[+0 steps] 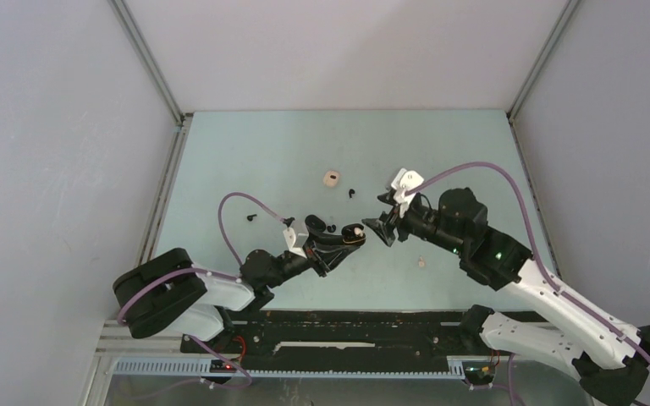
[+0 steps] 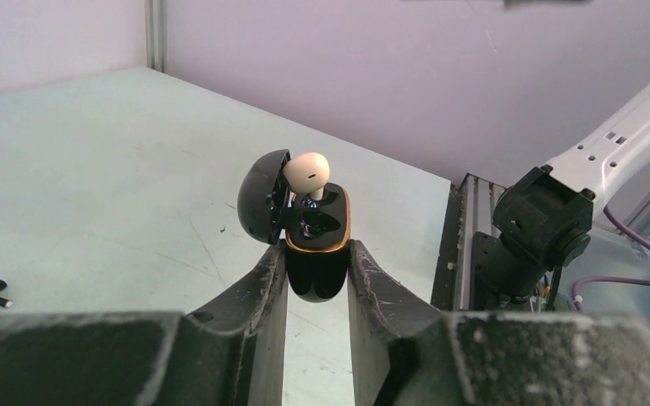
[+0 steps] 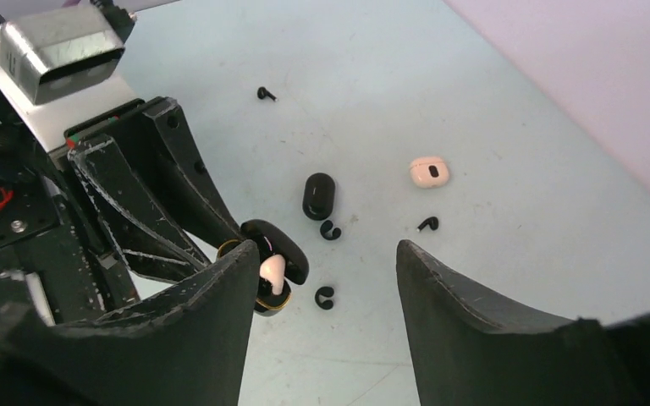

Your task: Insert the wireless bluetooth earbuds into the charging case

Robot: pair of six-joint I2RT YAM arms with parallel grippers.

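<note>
A black charging case with an orange rim and open lid hangs in my left gripper, which is shut on it. A white earbud sticks up from the case, beside the lid; whether it is seated I cannot tell. My right gripper stands open and empty above and to the right of the case. In the right wrist view, the case and white earbud show at lower middle.
A pale pink case, a black oval case, and several loose dark earbuds and hook-shaped pieces lie on the table. The table's back and right areas are mostly clear.
</note>
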